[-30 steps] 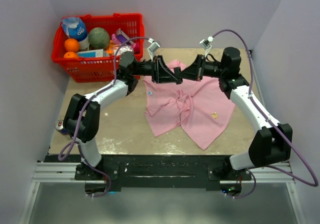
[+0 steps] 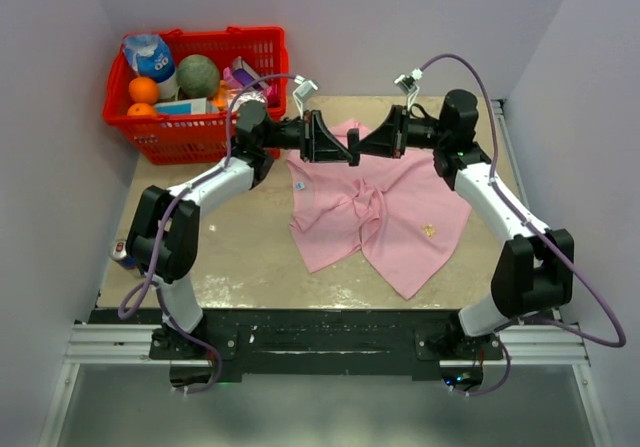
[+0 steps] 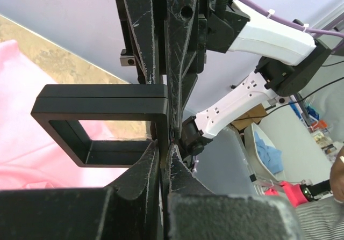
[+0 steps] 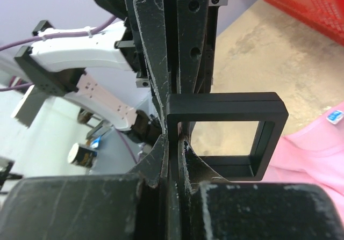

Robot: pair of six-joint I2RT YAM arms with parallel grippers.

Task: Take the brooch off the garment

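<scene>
The pink garment lies spread and partly bunched on the table. A small yellow piece, likely the brooch, rests on its right part. Above the garment's far side, a black rectangular frame stands between the two hands, seen nearly edge-on from the top. My left gripper is shut on one side bar of this frame. Facing it, my right gripper has its fingers around the same side of the black frame; whether they press on it I cannot tell.
A red basket full of fruit and packages stands at the back left. A can is at the left edge. A blue-white tag shows on the garment. Bare table lies at front left.
My right arm and the black frame between the hands have shifted slightly left in the top view. The garment and the yellow piece stay where they were.
</scene>
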